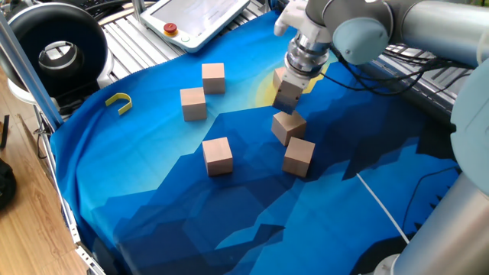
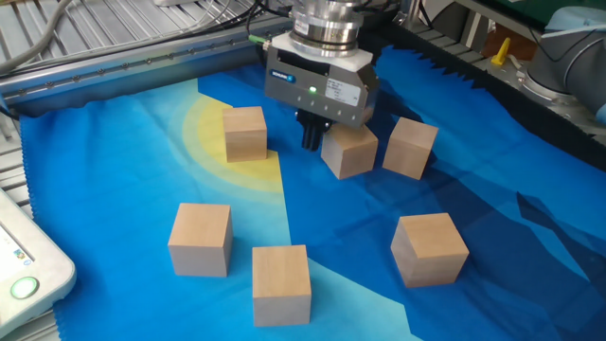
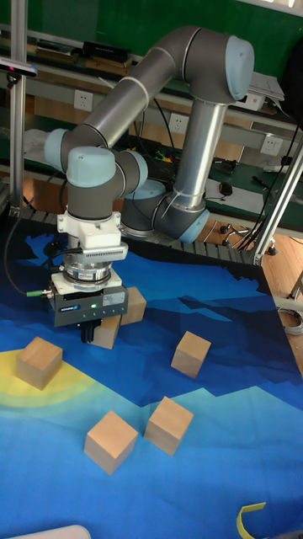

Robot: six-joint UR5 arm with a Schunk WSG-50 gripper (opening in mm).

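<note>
Six plain wooden cubes lie apart or in loose pairs on the blue cloth. My gripper (image 2: 311, 134) hangs low with its dark fingers together and nothing visible between them. In exterior view 2 the fingers are just left of one cube (image 2: 349, 152), whose top is partly covered by the gripper body; contact cannot be told. Close to that cube's right stands a second cube (image 2: 410, 149). To the gripper's left, on the yellow patch, sits another cube (image 2: 245, 134). Nearer the camera are a left cube (image 2: 200, 241), a middle cube (image 2: 281, 286) and a right cube (image 2: 430, 250).
A yellow hook-shaped piece (image 1: 120, 103) lies near the cloth's edge. The tablet with a red button (image 1: 170, 29) rests on the slatted table beyond the cloth. Wide bare cloth (image 1: 183, 221) lies in the foreground of exterior view 1.
</note>
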